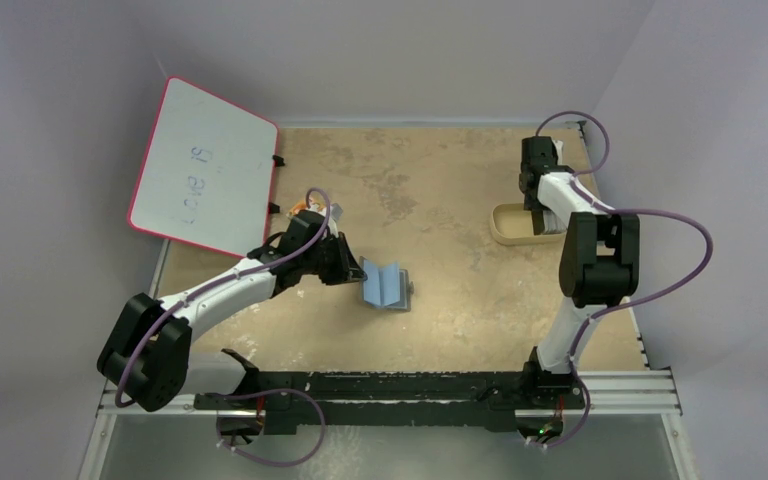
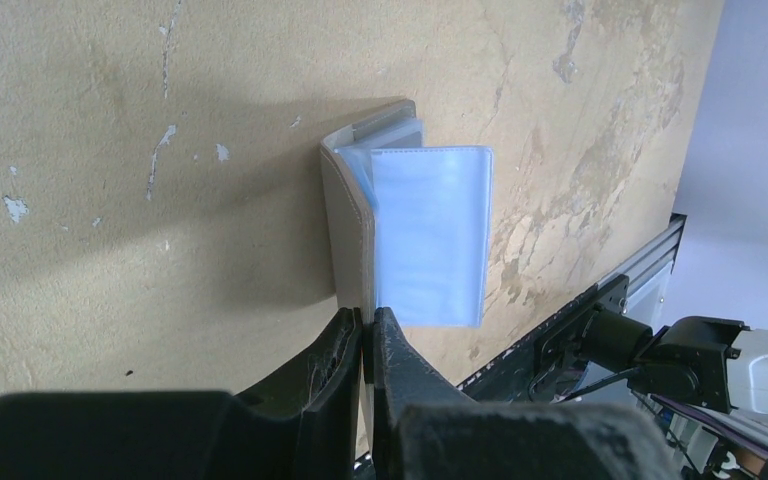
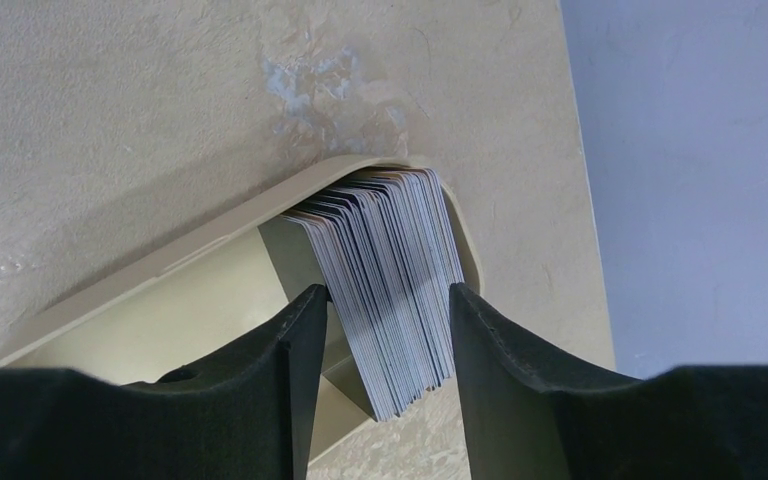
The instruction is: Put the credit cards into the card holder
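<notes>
The grey card holder stands opened near the middle of the table, its blue clear sleeves fanned out. My left gripper is shut at its near edge, the thin cover running to between the fingertips. At the table's right, a stack of cards lies on edge inside a beige box. My right gripper is open over it, one fingertip at each side of part of the stack.
A whiteboard leans at the back left, with a small orange item beside it, partly hidden by the left arm. The table's centre back is clear. A wall borders the right side.
</notes>
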